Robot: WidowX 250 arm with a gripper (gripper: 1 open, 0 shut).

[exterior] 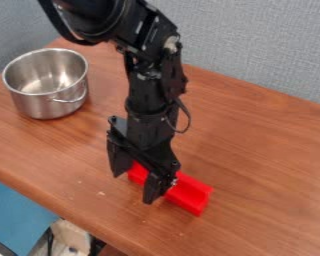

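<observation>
A red block (187, 197), long and low, lies diagonally on the wooden table. My black gripper (136, 180) is lowered over it, its fingers on either side of the block's left part, which the gripper partly hides. I cannot tell whether the fingers grip it.
A steel pot (45, 85) with handles stands at the back left. The wooden table (263, 160) is clear to the right. The near left edge borders a blue area, and a grey wall runs behind.
</observation>
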